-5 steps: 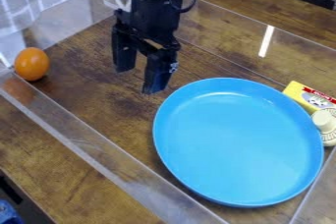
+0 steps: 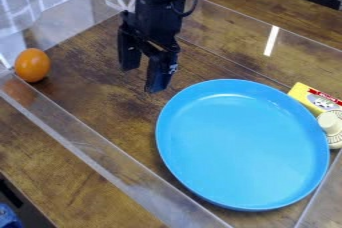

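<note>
The black gripper [image 2: 147,58] hangs over the wooden board in the upper middle of the camera view, its two dark fingers apart and open, with nothing visible between them. A large blue plate [image 2: 238,144] fills the lower right, just in front of and to the right of the gripper. An orange ball-like object [image 2: 32,64], perhaps a fruit, rests at the far left beside the clear wall.
At the right edge lie a yellow box [image 2: 315,100] and a pale round object [image 2: 330,128] beside the plate. A clear barrier [image 2: 94,147] runs along the lower left. The board behind and left of the gripper is bare.
The gripper has barely moved. The plate and the orange object are unchanged.
</note>
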